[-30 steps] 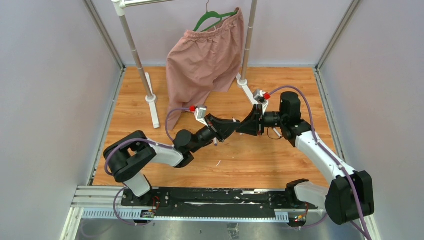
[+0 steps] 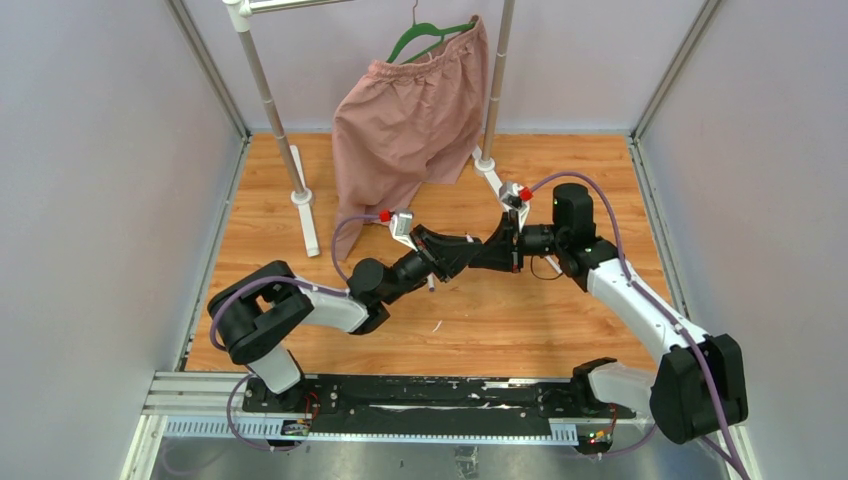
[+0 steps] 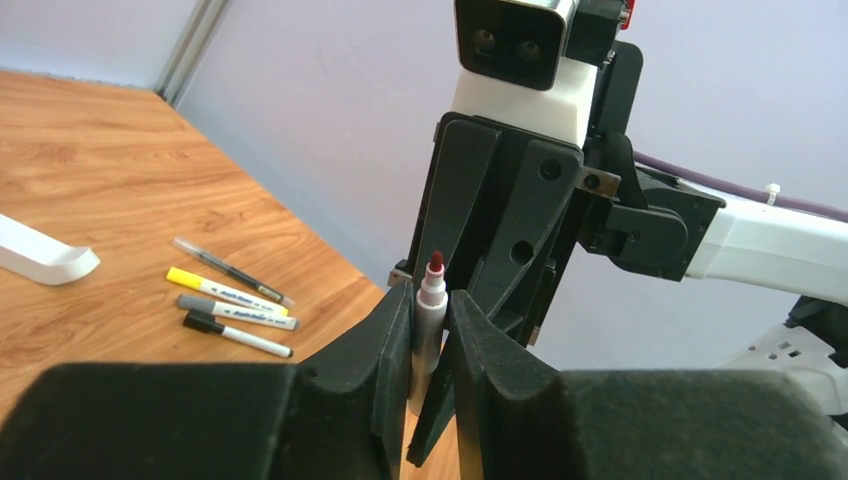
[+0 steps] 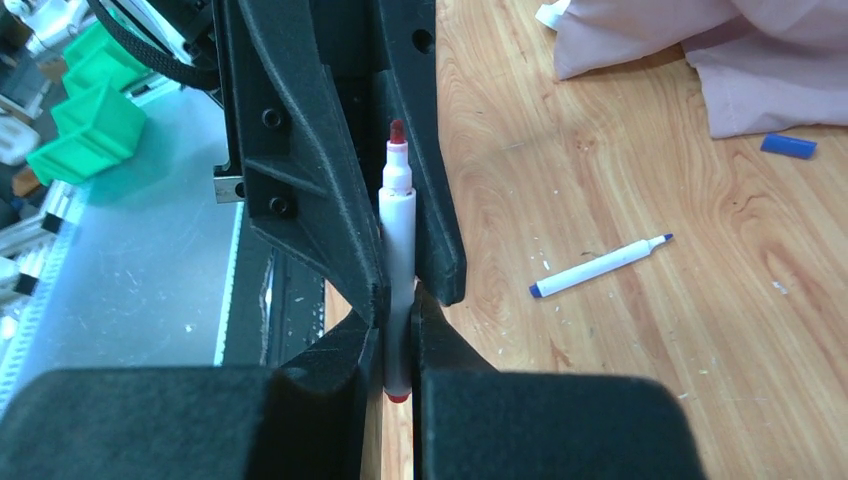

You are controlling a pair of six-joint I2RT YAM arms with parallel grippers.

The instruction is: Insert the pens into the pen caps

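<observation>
A white pen with a red tip (image 3: 429, 330) stands upright between both grippers, its tip bare. My right gripper is shut on its lower body. My left gripper has its fingers around the pen from the side; whether they touch it is unclear. In the right wrist view, a white pen with a blue tip (image 4: 590, 272) lies on the table, and a blue cap (image 4: 788, 146) lies near the cloth.
Several markers (image 3: 235, 310) lie on the table in the left wrist view. Pink shorts (image 2: 405, 130) hang from a rack at the back, their hem near the table. The table's front (image 2: 480, 340) is mostly clear.
My right gripper has shifted slightly left, toward my left gripper, over the last second. The left arm looks unchanged.
</observation>
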